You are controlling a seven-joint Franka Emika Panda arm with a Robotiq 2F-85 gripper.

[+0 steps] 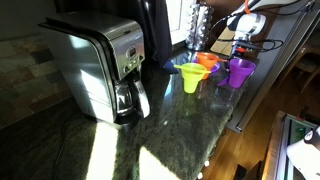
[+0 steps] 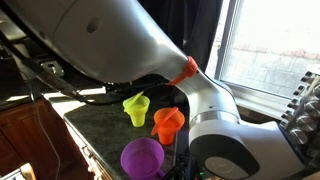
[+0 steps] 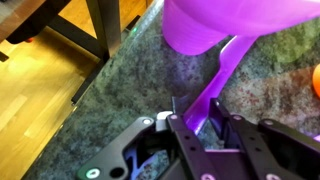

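Note:
A purple cup (image 1: 241,73) stands at the far end of the dark counter; it also shows as a purple cup (image 2: 142,158) in the second exterior view. In the wrist view the purple cup (image 3: 190,33) is at the top. A thin purple handle (image 3: 226,68) runs from beside it down towards my gripper. The fingers look part open around the handle's near end, and no firm hold on it shows. In the first exterior view my gripper hangs close by the purple cup, its tips too small to make out.
A yellow-green cup (image 1: 190,78) and an orange cup (image 1: 208,60) stand nearby on the counter. The coffee maker (image 1: 105,70) is at the left. Bare counter (image 1: 175,135) lies in the foreground; its edge drops to a wooden floor (image 3: 40,75).

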